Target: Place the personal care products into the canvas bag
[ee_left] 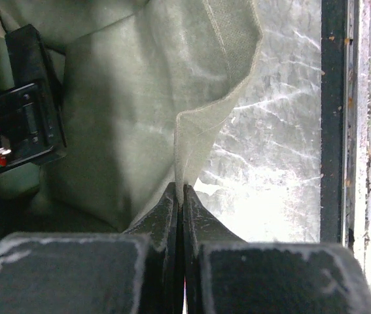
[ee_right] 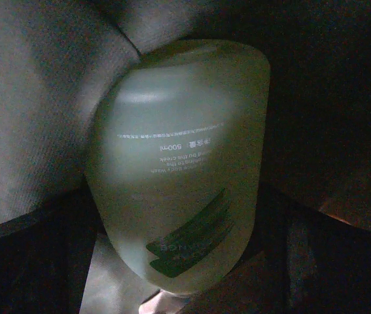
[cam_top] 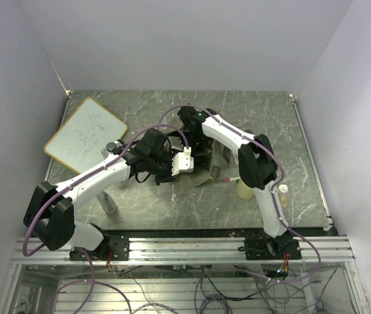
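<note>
The olive canvas bag [cam_top: 208, 171] sits open in the middle of the table, partly hidden under both arms. My left gripper is shut on the bag's fabric edge [ee_left: 198, 118], at its near left side in the top view. My right gripper is down inside the dark bag, open around a pale green 500ml body wash bottle [ee_right: 178, 163]; whether its fingers touch the bottle I cannot tell.
A whiteboard [cam_top: 84, 134] lies at the left. A grey cylinder [cam_top: 107, 203] stands front left, a yellow container [cam_top: 244, 191] and small bottle [cam_top: 282, 195] front right. The back of the table is clear.
</note>
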